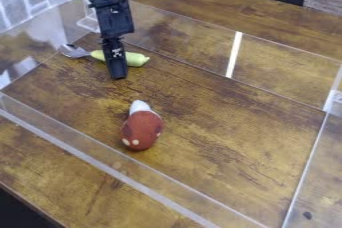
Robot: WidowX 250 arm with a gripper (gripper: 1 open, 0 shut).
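Observation:
My black gripper (116,69) is lowered at the upper left, its fingertips just in front of a pale green, elongated object (135,58) with a silvery part sticking out to the left behind the fingers. It looks shut; whether it touches that object is hard to tell. A red, rounded object (142,131) with a white top lies in the middle of the wooden surface, apart from the gripper.
Clear walls or strips border the wooden work area (241,142) on several sides. The right and front parts of the surface are free.

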